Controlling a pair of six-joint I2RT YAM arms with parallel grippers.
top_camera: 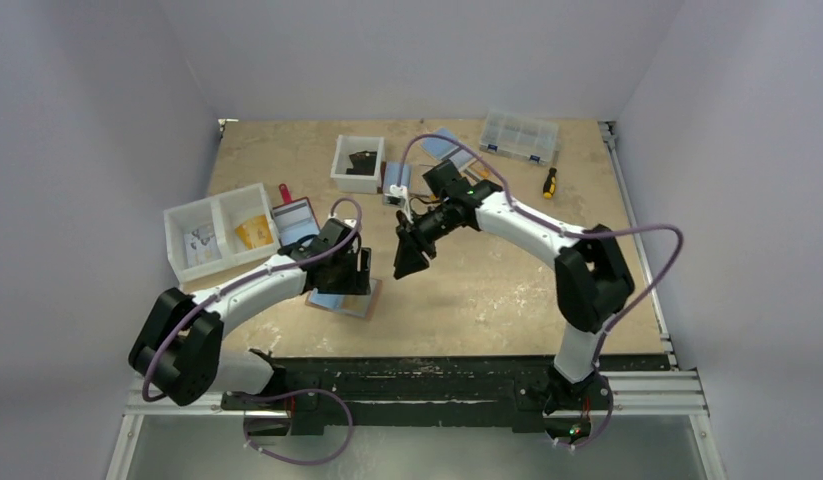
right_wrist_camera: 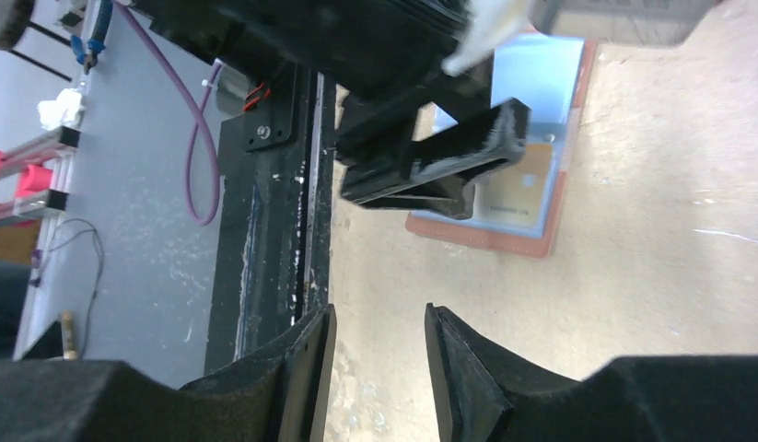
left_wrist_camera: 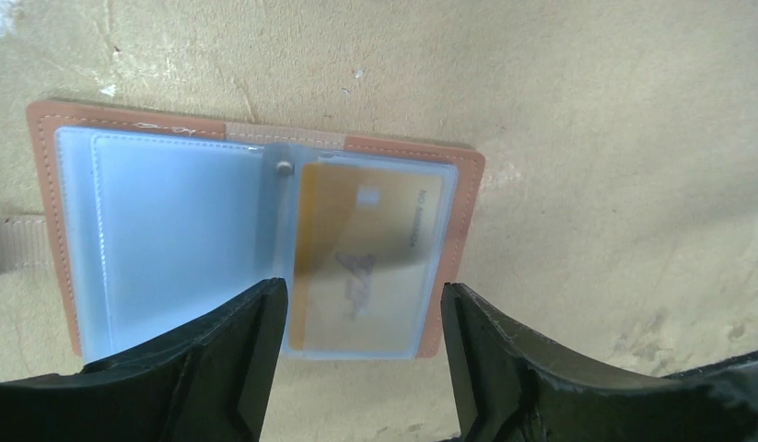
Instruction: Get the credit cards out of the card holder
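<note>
The open card holder [left_wrist_camera: 163, 230], blue sleeves on a brown backing, lies flat near the front edge in the left wrist view. Its right sleeve holds a gold card [left_wrist_camera: 366, 249]; the left sleeve looks empty. My left gripper hovers over the holder with fingers apart and nothing between them. In the right wrist view, my right gripper is open over bare table, with the holder [right_wrist_camera: 518, 184] beyond it, partly hidden by the left gripper.
White bins [top_camera: 171, 236] stand at the left, with another [top_camera: 335, 168] at the back. More holders, a clear case [top_camera: 517, 145] and a screwdriver [top_camera: 549, 186] lie along the back. The centre-right table is clear.
</note>
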